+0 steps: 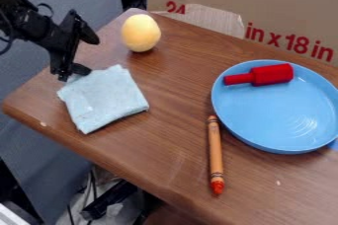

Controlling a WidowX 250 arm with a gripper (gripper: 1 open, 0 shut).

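Observation:
My black gripper (71,69) hangs at the left edge of the wooden table, just above the upper-left corner of a folded pale cloth (103,98); whether its fingers are open or shut is unclear. A yellow ball-like object (140,33) sits behind, to the right of the gripper. On the right, a red cylinder with a handle (271,73) rests on a blue plate (278,120). An orange crayon (215,155) lies left of the plate.
A cardboard box (251,7) stands behind the table (158,160). The middle of the table, between cloth and plate, is clear, as is the front left area.

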